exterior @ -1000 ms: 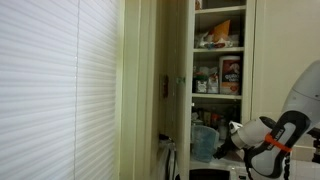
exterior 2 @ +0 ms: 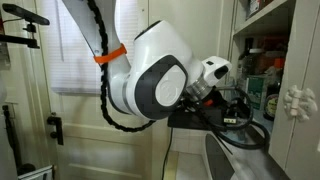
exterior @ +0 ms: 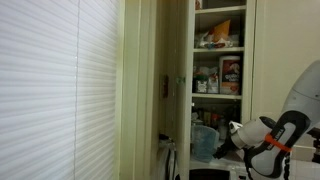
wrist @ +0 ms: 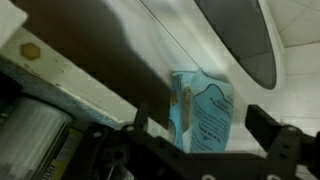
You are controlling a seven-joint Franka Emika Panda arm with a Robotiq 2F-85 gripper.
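Note:
In the wrist view my gripper is open, its dark fingers (wrist: 265, 130) set wide apart. A pale blue packet with printed text (wrist: 208, 110) shows in the gap between them, beyond the fingertips; whether it touches either finger cannot be told. From exterior view 1, the gripper (exterior: 230, 142) is by the lower part of the open cupboard, just right of a translucent bluish container (exterior: 206, 142). Dark and partly hidden, the gripper is hard to make out in exterior view 2.
Upper cupboard shelves (exterior: 219, 50) hold packets, tins and a large red-and-white tub (exterior: 230, 74). A shelf edge (wrist: 75, 75) and a metal can (wrist: 32, 135) lie left in the wrist view. The cupboard door (exterior: 185, 90) stands open. An oblong grey-topped object (wrist: 240, 35) is at upper right.

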